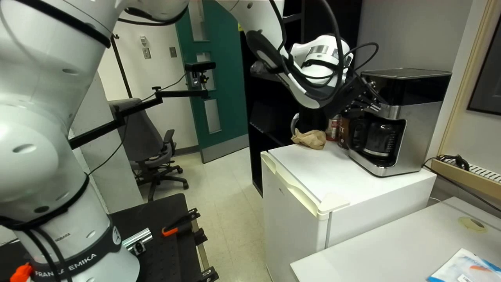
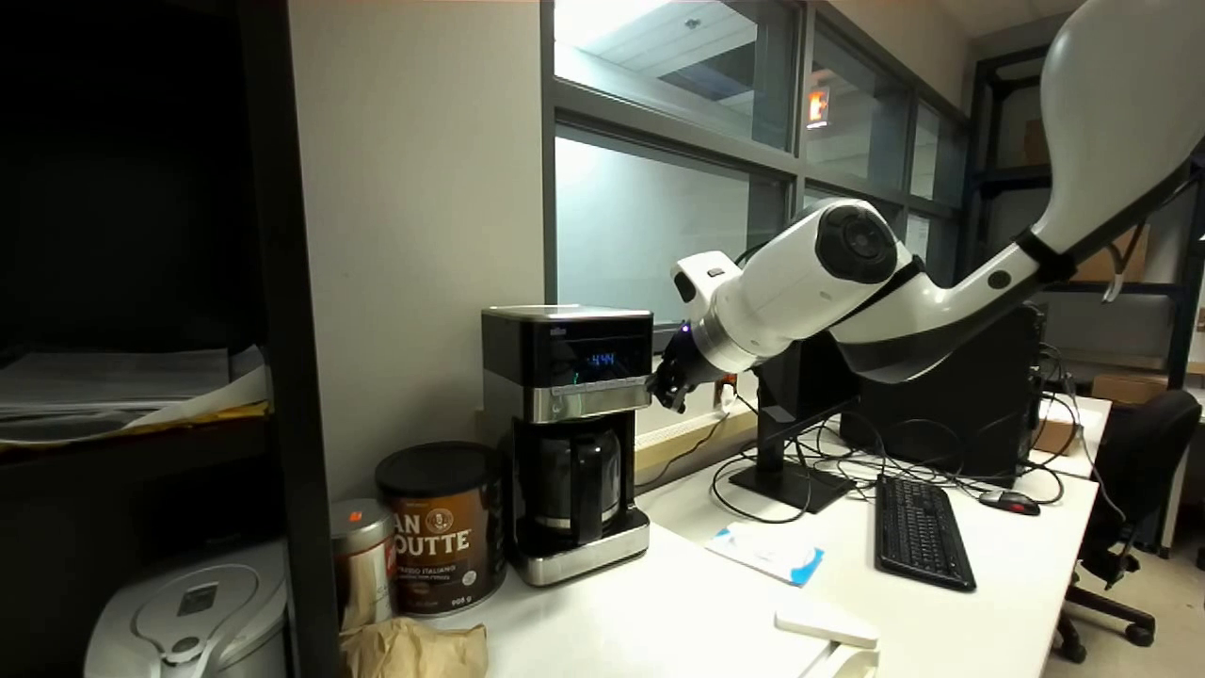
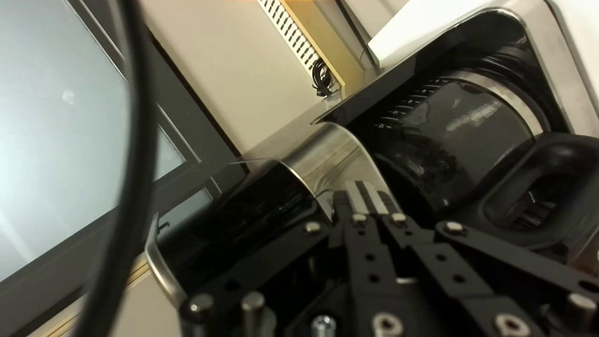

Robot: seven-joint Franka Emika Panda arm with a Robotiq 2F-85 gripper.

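A silver and black coffee maker (image 1: 425, 124) stands on the white fridge top, its glass carafe (image 2: 554, 480) seated inside. My gripper is shut, and nothing shows between its fingers. Its tips lie at the metal band (image 3: 328, 154) below the coffee maker's black display panel (image 2: 604, 360). Whether they touch the band cannot be told. From the side, the gripper (image 1: 375, 107) is close to the machine's front, above the carafe's handle (image 3: 553, 163).
Left of the machine in exterior view 2 stand a brown coffee can (image 2: 441, 525), a smaller tin (image 2: 363, 559) and a crumpled paper bag (image 2: 415, 648). The fridge top (image 1: 328, 171) is clear in front. A lower desk (image 1: 399, 244) adjoins it.
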